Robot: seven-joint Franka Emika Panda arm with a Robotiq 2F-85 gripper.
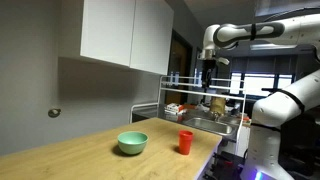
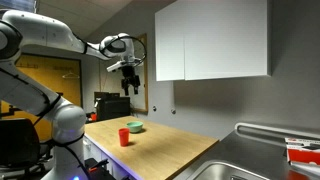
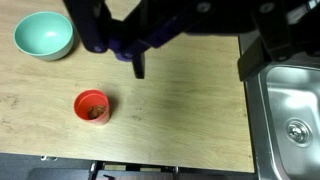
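A green bowl [image 1: 132, 143] stands on the wooden table, with a red cup [image 1: 185, 142] upright beside it. From above, in the wrist view, the bowl [image 3: 44, 36] looks empty, while something small and brown lies inside the cup [image 3: 91, 105]. My gripper hangs high over the table, well above both. Its two dark fingers are spread wide apart, and only bare wood shows between them. Exterior view 2 also has the raised gripper [image 2: 131, 82], the cup [image 2: 124, 137] and the bowl [image 2: 136, 127], none touching another.
A metal sink [image 3: 300, 105] borders the table on one side. White wall cabinets [image 1: 115, 35] overhang the back. Much of the wooden tabletop [image 2: 165, 148] is clear. A red and white item [image 2: 302, 150] lies on the counter by the sink.
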